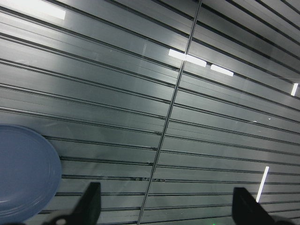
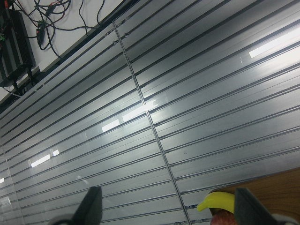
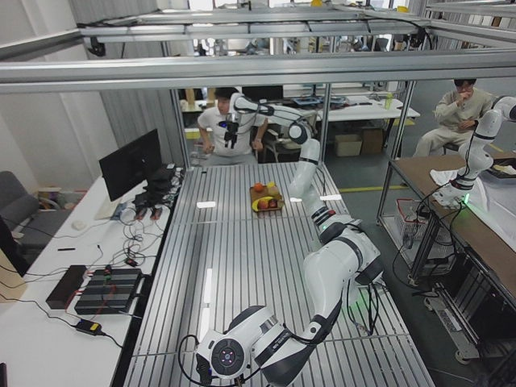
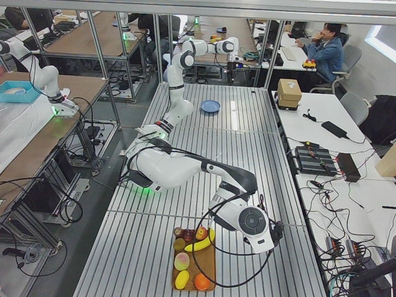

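Observation:
A blue plate (image 4: 210,106) lies on the slatted table; the left wrist view shows it (image 1: 23,173) at the lower left. A wooden tray (image 4: 204,266) holds several fruits, among them a banana (image 4: 198,244), a peach (image 4: 181,261) and an orange (image 4: 202,281). My left gripper is over the table near the plate, open with nothing between its fingers. My right gripper is over the table with its fingers apart and empty, the tray's banana (image 2: 218,201) showing at the lower right of its wrist view.
The slatted table (image 4: 142,247) is otherwise mostly clear apart from the arms and cables. A side desk with a power box (image 3: 109,290) and cables runs alongside. Metal frame posts surround the table, and people sit or stand beyond it.

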